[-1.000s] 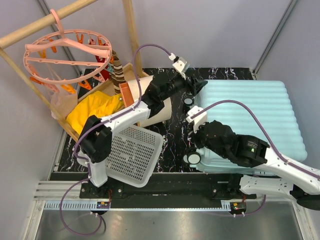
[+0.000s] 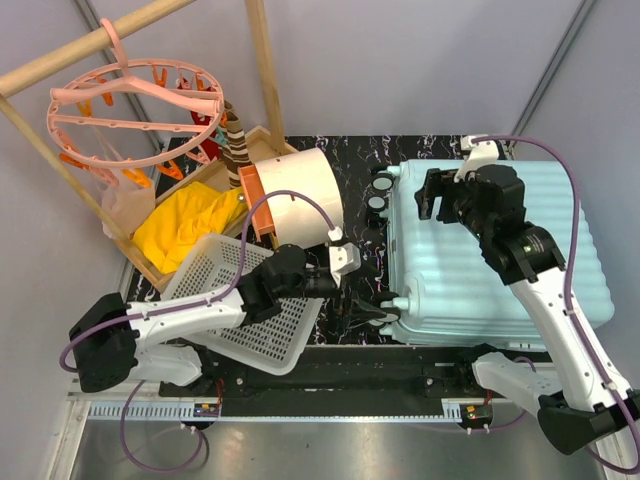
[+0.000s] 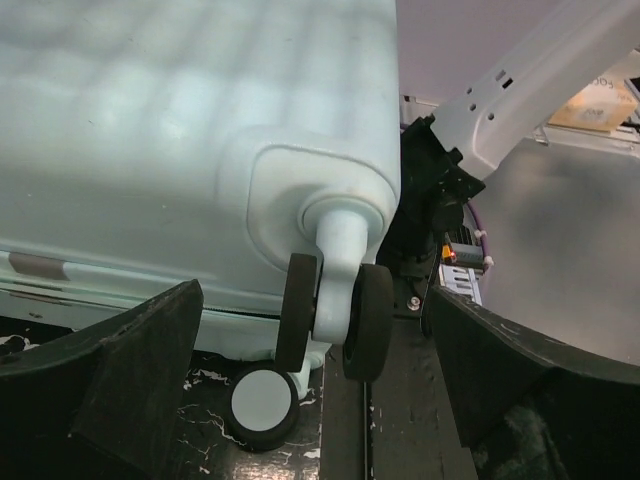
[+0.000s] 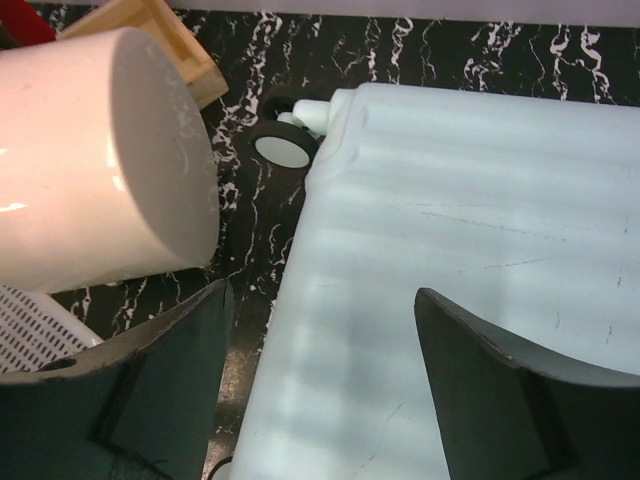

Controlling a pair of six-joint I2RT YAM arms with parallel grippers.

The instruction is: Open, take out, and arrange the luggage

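The pale mint hard-shell suitcase [image 2: 500, 300] lies flat at the right. My left gripper [image 2: 355, 305] is low at its front-left corner, fingers spread wide on either side of a double wheel [image 3: 365, 320] in the left wrist view, not closed on it. My right gripper [image 2: 440, 200] hangs over the suitcase's upper-left area, fingers apart; in the right wrist view the smooth lid [image 4: 480, 220] and a rear wheel [image 4: 281, 150] show beyond it.
A white cylinder [image 2: 305, 205] in an orange holder, a wooden tray with yellow cloth [image 2: 188, 222] and a perforated basket [image 2: 260, 340] fill the left. A clip hanger [image 2: 135, 90] hangs upper left. Dark marble floor shows between cylinder and suitcase.
My left gripper has moved down from the suitcase's back corner to its front-left wheel. My right gripper has moved up from that front area to over the back part of the lid.
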